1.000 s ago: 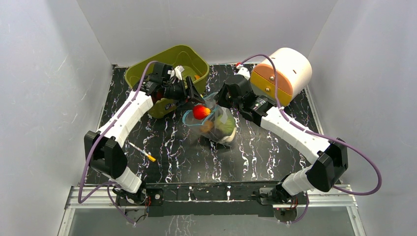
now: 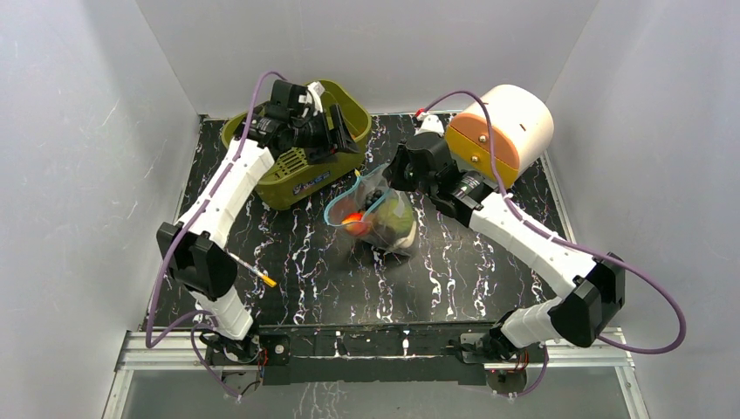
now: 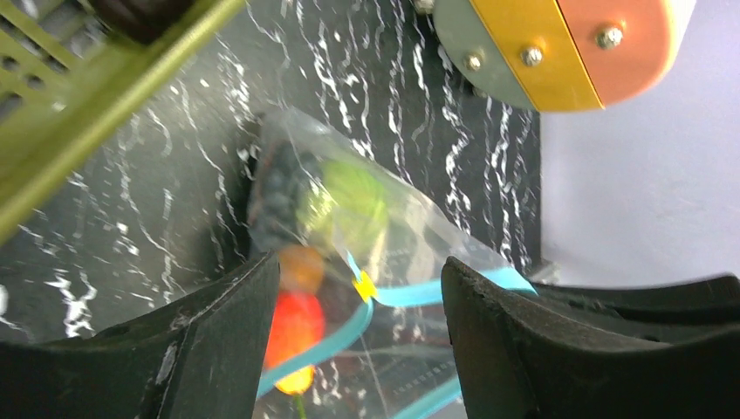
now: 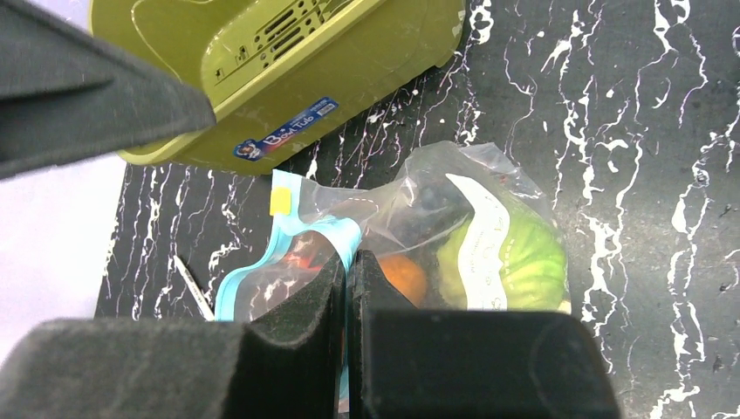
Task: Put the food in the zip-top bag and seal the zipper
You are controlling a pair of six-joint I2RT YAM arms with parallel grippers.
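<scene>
A clear zip top bag (image 2: 384, 229) with blue rim sits mid-table, holding a red and yellow food item (image 3: 292, 327), a smaller orange item (image 4: 403, 278), a green leafy item (image 4: 515, 257) and dark pieces. My right gripper (image 2: 394, 175) is shut on the bag's blue rim at the back of its opening. My left gripper (image 2: 340, 135) hangs open above and behind the bag, over the tub's front part, nothing between its fingers in its wrist view.
A green tub (image 2: 288, 188) stands at back left, a cream and yellow rounded box (image 2: 515, 131) at back right. A marker (image 2: 262, 275) lies front left. The table's front middle (image 2: 366, 297) is clear.
The red food has gone from the left gripper at the bag's opening down into the bag. The left gripper has risen up and back. The right gripper has stayed nearly still.
</scene>
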